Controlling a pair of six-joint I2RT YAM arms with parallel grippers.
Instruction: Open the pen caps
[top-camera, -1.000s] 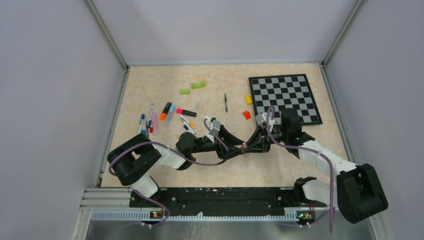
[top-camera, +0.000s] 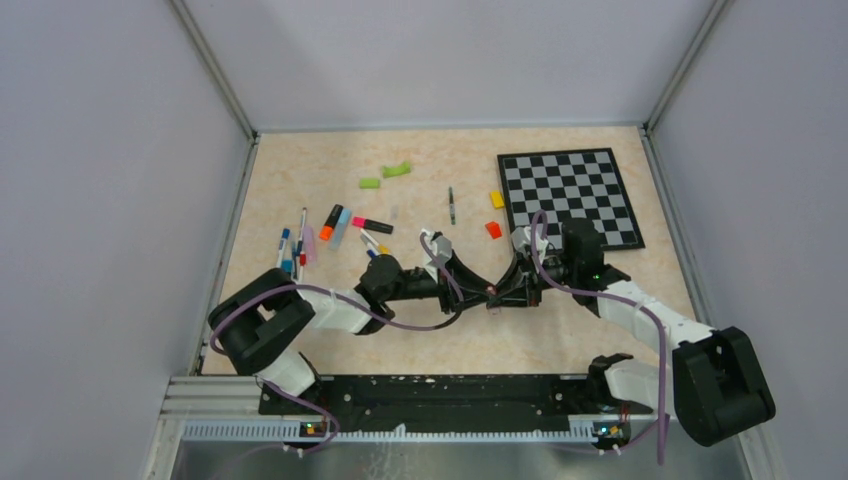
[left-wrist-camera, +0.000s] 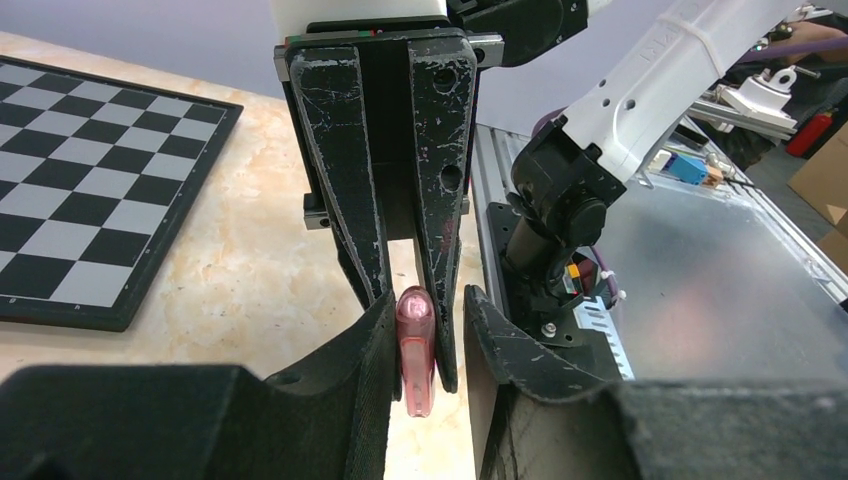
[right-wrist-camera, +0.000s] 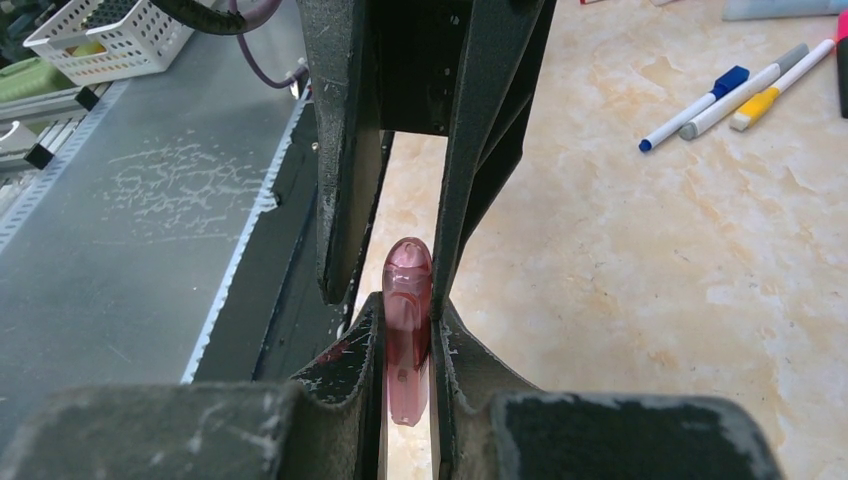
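Observation:
A pink translucent pen (right-wrist-camera: 408, 330) is held end-on in my right gripper, which is shut on it. In the left wrist view the same pen (left-wrist-camera: 416, 345) shows its rounded end, close to the left one of my left gripper's (left-wrist-camera: 430, 300) fingers. That gripper is part open around the pen's near end, with a clear gap on the other side. From above, the two grippers meet front to front over the table's lower middle and hide most of the pen. Whether its cap is on or off cannot be told.
Several markers, such as an orange-and-black one (top-camera: 331, 222) and a pink-and-black one (top-camera: 372, 226), lie at the left. A dark pen (top-camera: 451, 205) lies at the back middle. Green pieces (top-camera: 396, 170) and a red piece (top-camera: 493, 230) are scattered. The checkered board (top-camera: 570, 252) is at right.
My left gripper has shifted slightly right, closer to the right gripper, covering more of the pink pen from above. The right arm looks still.

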